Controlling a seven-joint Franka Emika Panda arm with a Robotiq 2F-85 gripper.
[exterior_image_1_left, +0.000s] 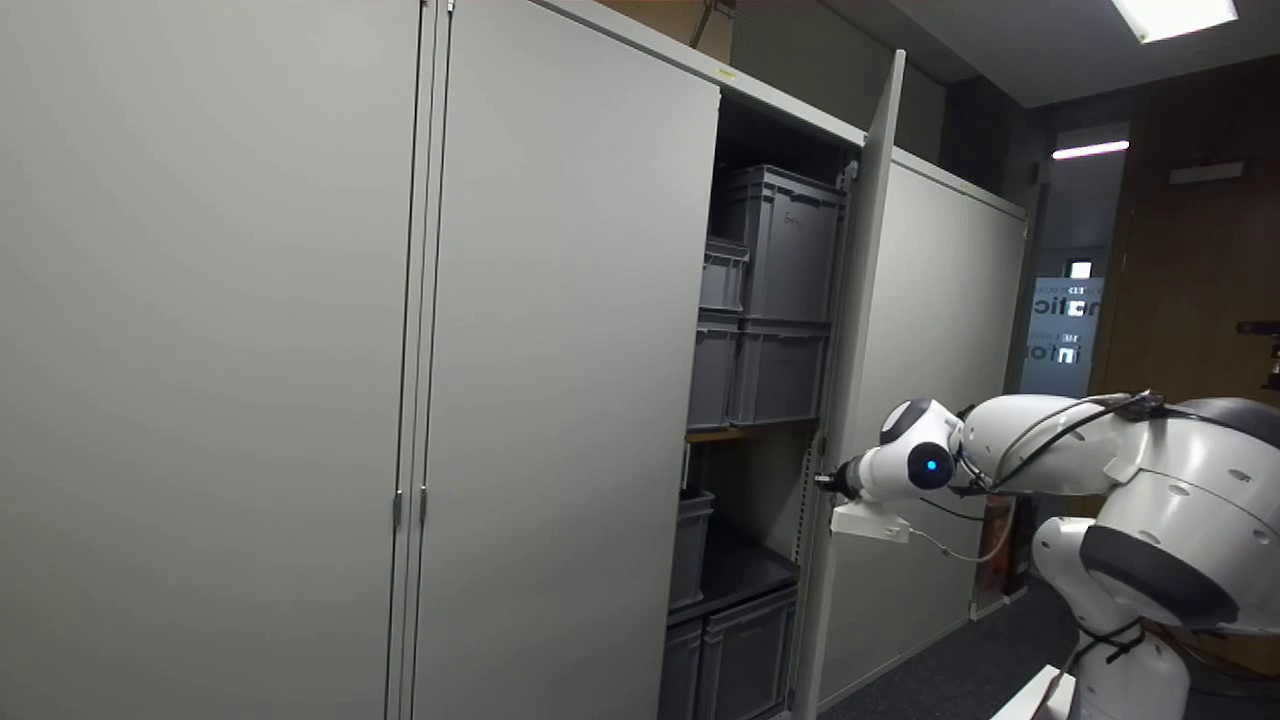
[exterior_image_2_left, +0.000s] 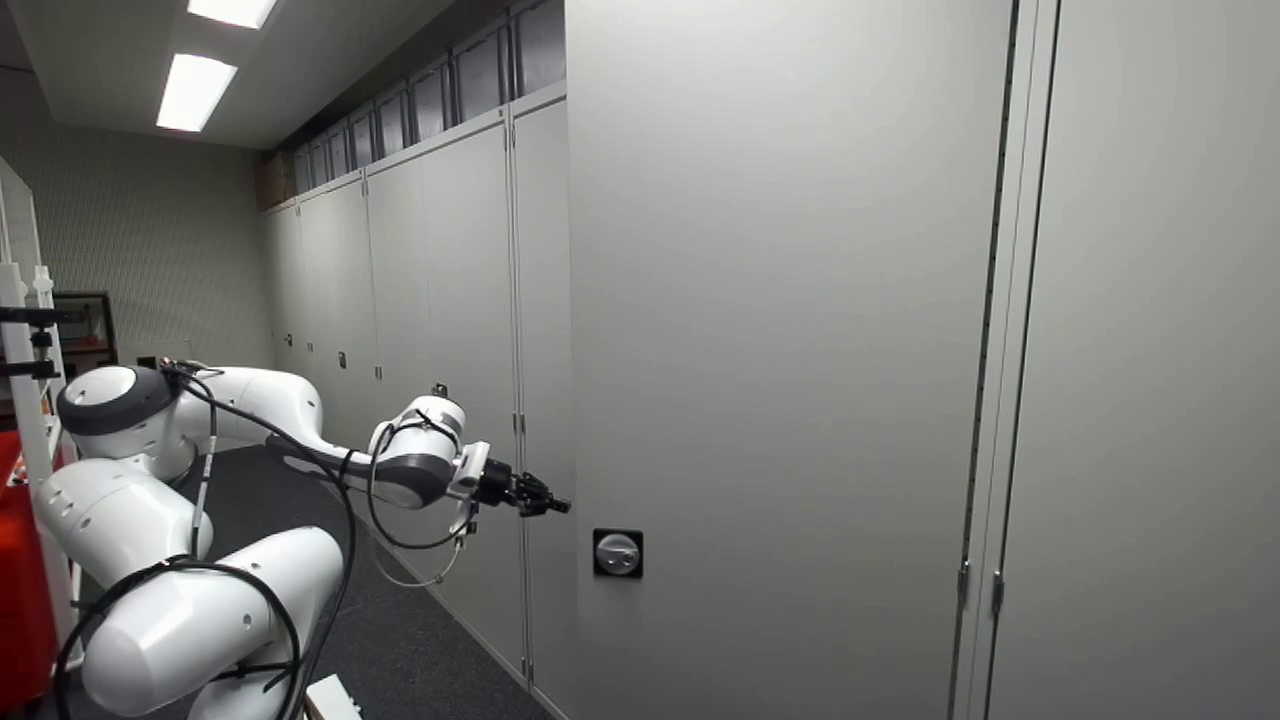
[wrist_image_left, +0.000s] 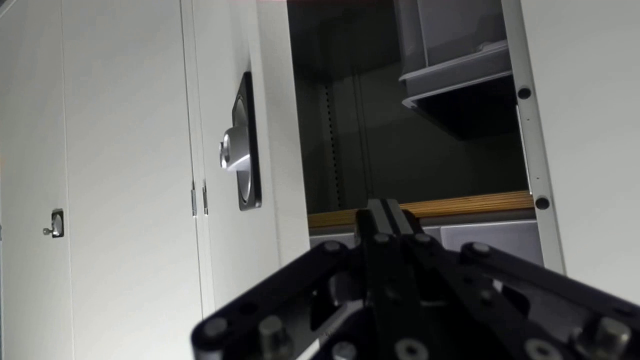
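Note:
A grey cabinet door (exterior_image_1_left: 866, 360) stands swung out from the cabinet, its dark interior showing beside it. On this door's outer face is a black-plated silver handle (wrist_image_left: 237, 147), seen from the side in the wrist view and face-on as a round handle (exterior_image_2_left: 618, 553) in exterior view 2. My gripper is shut, with nothing visible between its fingers. It points toward the cabinet opening, to the right of the door's free edge in the wrist view. In exterior view 2 the gripper (exterior_image_2_left: 564, 506) appears close to that edge; whether it touches cannot be told.
Grey storage boxes (exterior_image_1_left: 786, 246) fill shelves inside the cabinet. A wooden shelf edge (wrist_image_left: 474, 206) crosses the opening. The neighbouring door (exterior_image_1_left: 564, 360) is closed. Dark carpeted floor (exterior_image_2_left: 420, 648) lies clear along the cabinets.

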